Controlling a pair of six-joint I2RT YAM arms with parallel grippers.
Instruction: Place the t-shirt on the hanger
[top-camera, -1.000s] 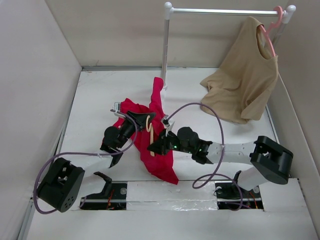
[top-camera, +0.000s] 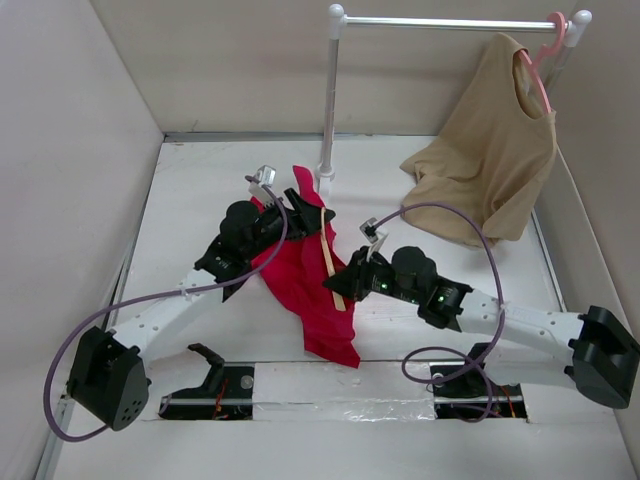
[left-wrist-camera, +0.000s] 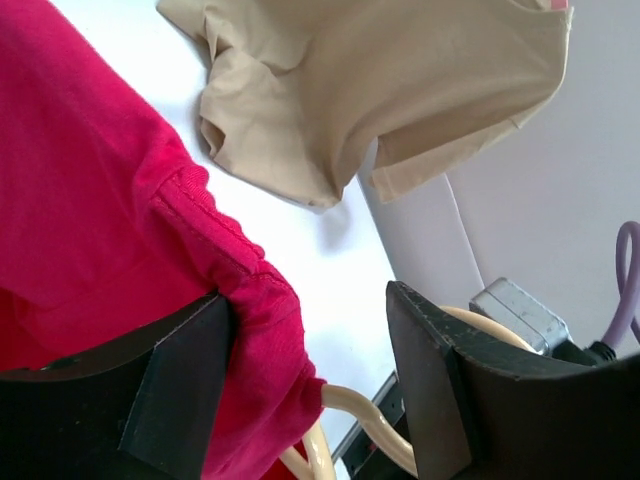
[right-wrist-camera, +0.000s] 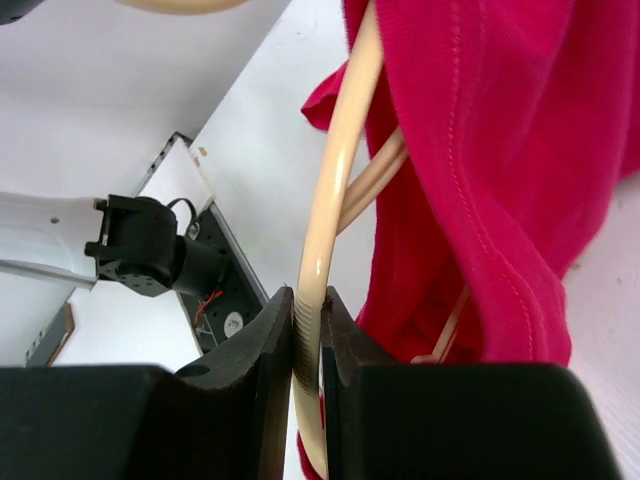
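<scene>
The red t-shirt is bunched on the white floor, partly raised between the two grippers, around a pale wooden hanger. My right gripper is shut on the hanger's arm. My left gripper is part open at the shirt's upper part, with a thick red fold against its left finger and the hanger's curved hook below its fingers. The hanger's far parts are mostly hidden by the cloth.
A metal rail spans the back, carrying a beige shirt on a pink hanger at the right. Walls bound both sides; bare floor lies left of the red shirt.
Both grippers have moved rightward, the left also upward in the top view, along with the hanger and raised red cloth. The beige shirt is unchanged.
</scene>
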